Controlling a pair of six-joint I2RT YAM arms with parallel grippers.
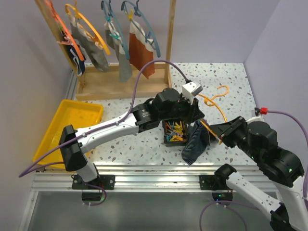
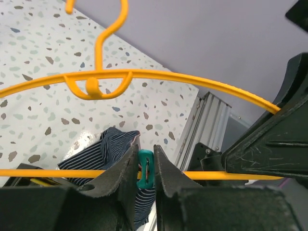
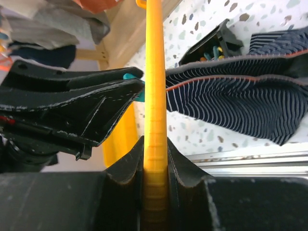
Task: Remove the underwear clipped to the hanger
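An orange hanger (image 1: 215, 107) is held between both arms. My left gripper is shut on a teal clip (image 2: 146, 177) at the hanger's lower bar, seen in the left wrist view. My right gripper is shut on the hanger's side, which crosses the right wrist view vertically. The dark striped underwear (image 1: 192, 144) hangs below, behind the bar and beside the left gripper; whether the clip still grips it is unclear.
An open box of clips (image 1: 175, 137) sits on the speckled table (image 1: 130, 149). A yellow bin (image 1: 57, 144) is at the left. A wooden rack (image 1: 110, 89) with hung clothes stands at the back left.
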